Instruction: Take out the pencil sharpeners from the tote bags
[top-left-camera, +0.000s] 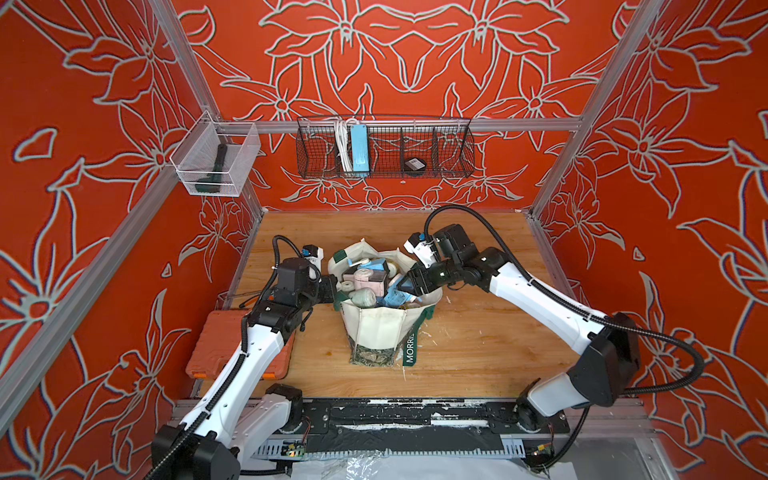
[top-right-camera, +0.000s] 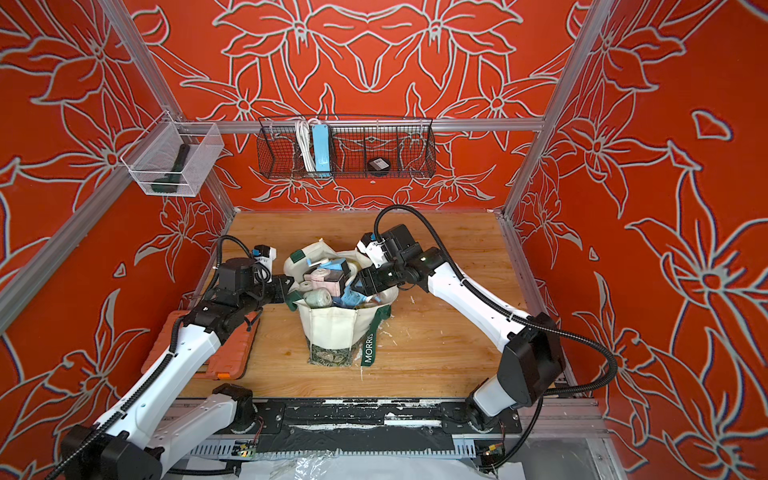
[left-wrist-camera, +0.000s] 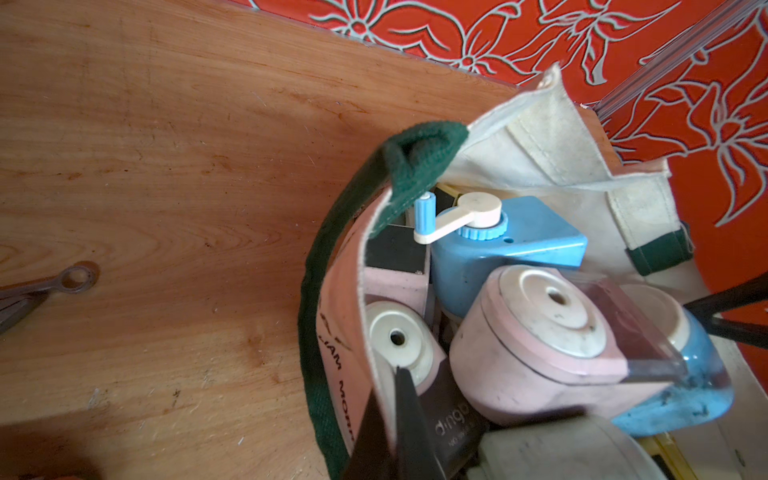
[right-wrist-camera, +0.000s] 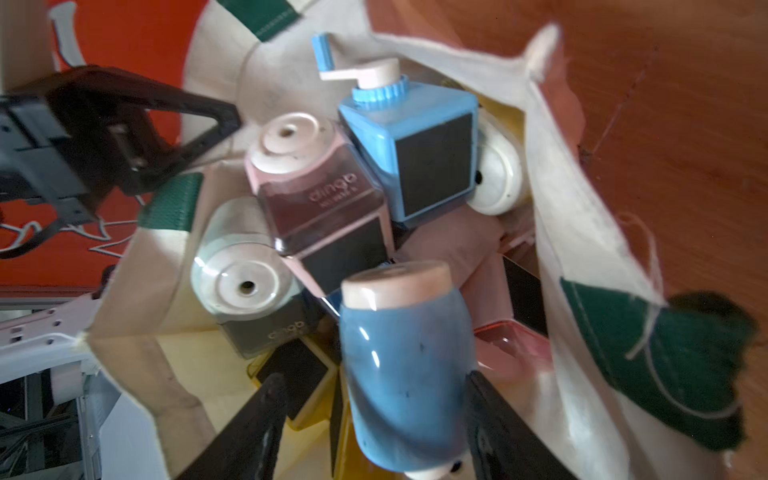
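Note:
The cream tote bag (top-left-camera: 376, 328) stands mid-table, full of pencil sharpeners, including a pink one (left-wrist-camera: 528, 352), a blue one with a crank (right-wrist-camera: 432, 152) and a rounded blue one (right-wrist-camera: 408, 368). My left gripper is at the bag's left rim, shut, at the folded fabric; whether fabric is between its fingers is unclear. My right gripper reaches into the bag's right side, part open, its fingers on either side of the rounded blue sharpener; contact is unclear.
An orange case (top-left-camera: 224, 344) lies at the table's front left. A wire basket (top-left-camera: 432, 152) and a clear bin (top-left-camera: 200, 168) hang on the walls. The table is clear to the right of the bag.

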